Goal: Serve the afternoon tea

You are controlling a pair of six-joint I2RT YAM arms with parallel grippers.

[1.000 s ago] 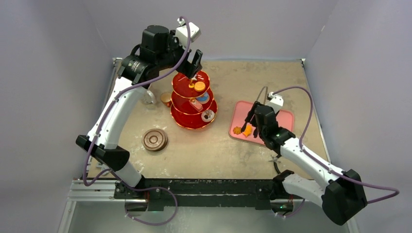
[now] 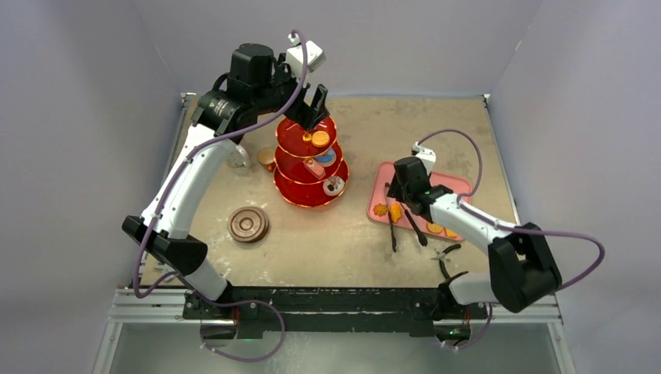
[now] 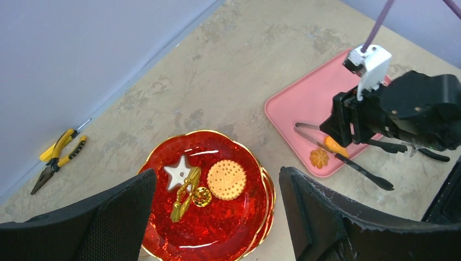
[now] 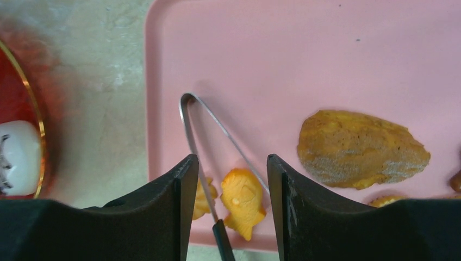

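The three-tier red stand (image 2: 300, 192) holds sweets on its plates. Over its top plate, my left gripper (image 2: 316, 109) is open; in the left wrist view a round biscuit (image 3: 226, 180) and a white star (image 3: 177, 173) lie beneath, with nothing gripped. At the right, metal tongs with black handles (image 2: 392, 234) rest across the pink tray (image 2: 376, 204), handles over its near edge. Above them my right gripper stands open, its fingers apart. In the right wrist view, a fish-shaped pastry (image 4: 242, 198) and a brown pastry (image 4: 361, 149) lie on the tray.
A brown round lidded pot (image 2: 248, 224) stands at the front left. Behind it are a cup (image 2: 266, 158) and a pale pot (image 2: 239, 157), partly hidden by the left arm. Pliers (image 2: 446, 261) lie near the front right. The table centre is clear.
A second ago the tongs stood upright at my right gripper; now they lie on the tray. The right arm has shifted left and its elbow inward. The left gripper has moved slightly right and nearer.
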